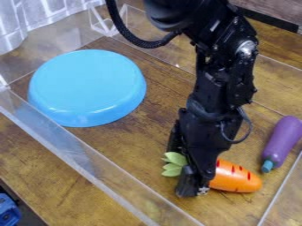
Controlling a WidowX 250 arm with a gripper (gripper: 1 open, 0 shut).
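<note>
My black gripper (196, 173) is lowered over an orange toy carrot (236, 178) with green leaves (175, 165), at the lower right of the wooden table. The leaves poke out on the left of the fingers and the orange body on the right. The gripper's body hides the point of contact, so I cannot tell whether the fingers are closed on it.
A light blue disc (87, 83), like an upturned plate, lies at the upper left. A purple eggplant toy (282, 141) is at the right edge. Clear plastic walls run along the left and bottom. The middle left of the table is bare.
</note>
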